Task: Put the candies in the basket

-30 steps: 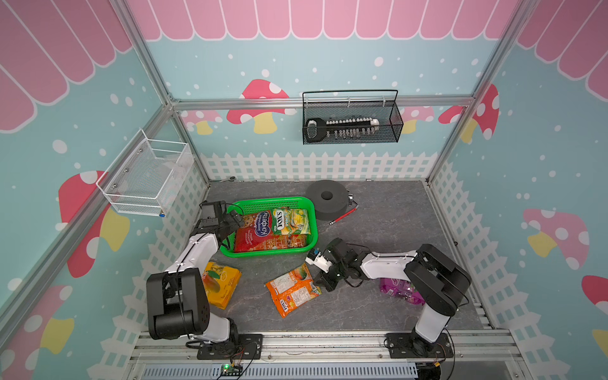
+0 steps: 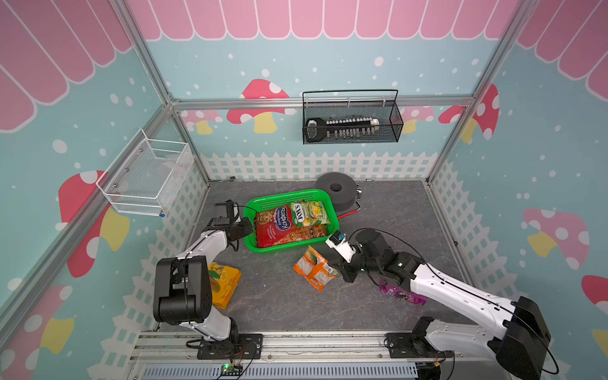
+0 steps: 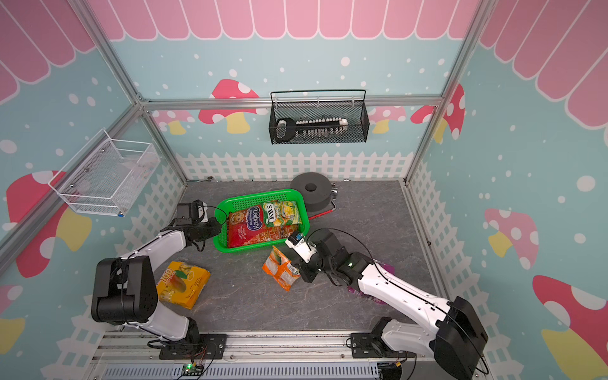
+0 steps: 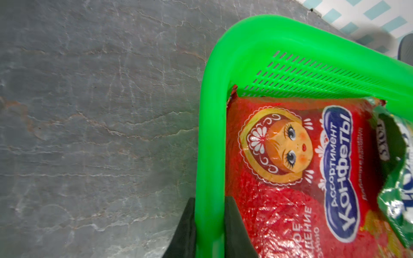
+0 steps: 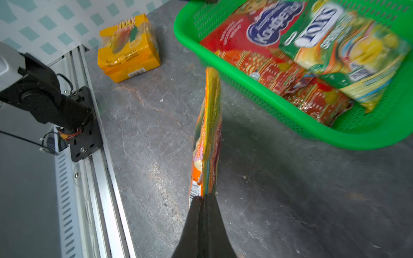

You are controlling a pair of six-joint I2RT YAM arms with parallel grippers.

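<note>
The green basket (image 2: pixel 324 239) holds a red candy bag (image 4: pixel 275 206) and a green-and-yellow candy bag (image 5: pixel 344 51). My left gripper is shut on the basket's left rim, one finger on each side of the wall. An orange candy bag (image 2: pixel 314 268) hangs in front of the basket, outside it. My right gripper is shut on that bag's edge; in the right wrist view the bag is seen nearly edge-on. A yellow candy pack (image 3: pixel 183 283) lies on the table at front left. A purple bag (image 2: pixel 402 292) is partly hidden behind the right arm.
A round dark grey pan (image 2: pixel 337 188) stands close behind the basket's right end. A black wire basket (image 2: pixel 352 133) and a white wire basket (image 2: pixel 144 177) hang on the walls. The table's right rear is clear.
The orange bag has risen and turned with my right gripper, moving right. The green basket has shifted right and slightly back with my left gripper. The pan has moved right and back too.
</note>
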